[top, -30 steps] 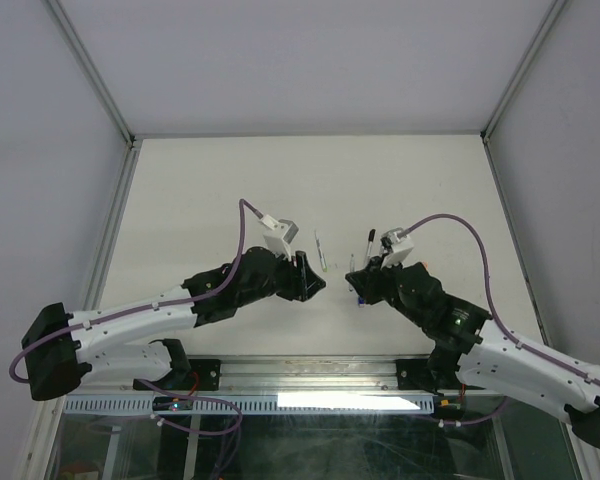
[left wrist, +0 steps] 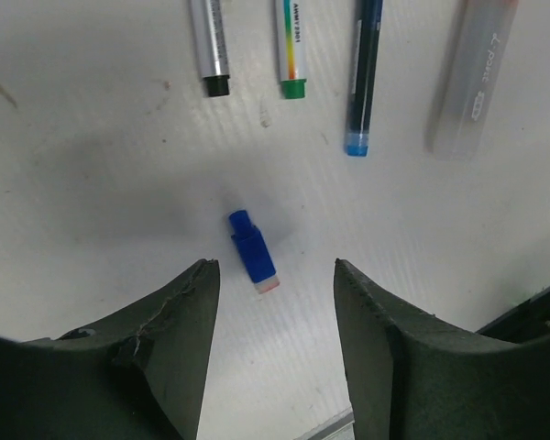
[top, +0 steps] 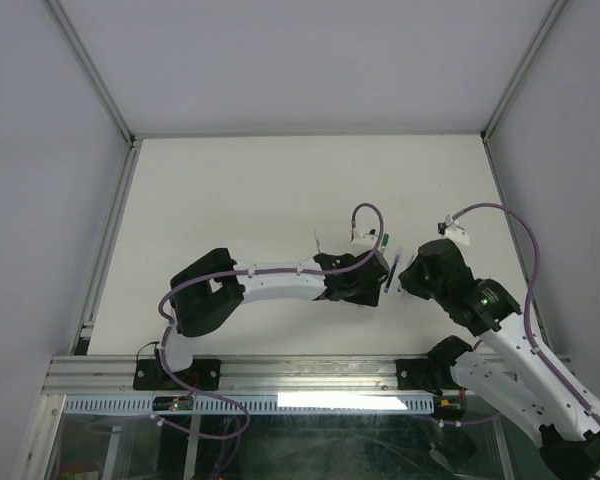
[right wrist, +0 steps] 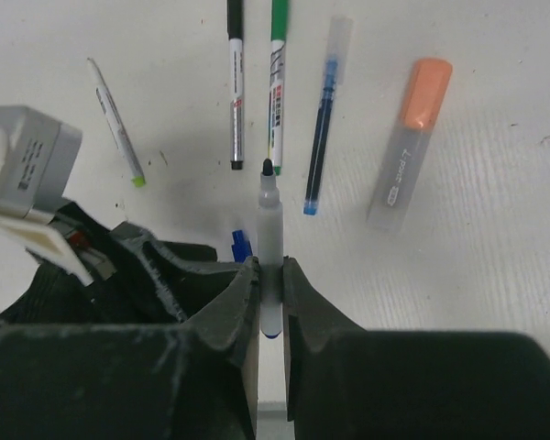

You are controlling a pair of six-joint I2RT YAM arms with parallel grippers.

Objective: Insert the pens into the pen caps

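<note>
My right gripper is shut on an uncapped white pen (right wrist: 269,229) with a dark tip. My left gripper stands open above a short blue cap (left wrist: 254,252) lying on the table, which in the top view is hidden under the left arm. Lying farther back are a black-capped pen (right wrist: 236,110), a green-capped pen (right wrist: 278,110), a blue pen (right wrist: 319,137) with a clear top and a white pen (right wrist: 117,124) with a light green end.
An orange-topped marker or case (right wrist: 408,137) lies right of the pens. The left and centre-back of the white table (top: 230,200) are clear. The two arms are close together at the front right.
My left gripper has moved right, over the blue cap. My right gripper has moved to the right and back, carrying the pen.
</note>
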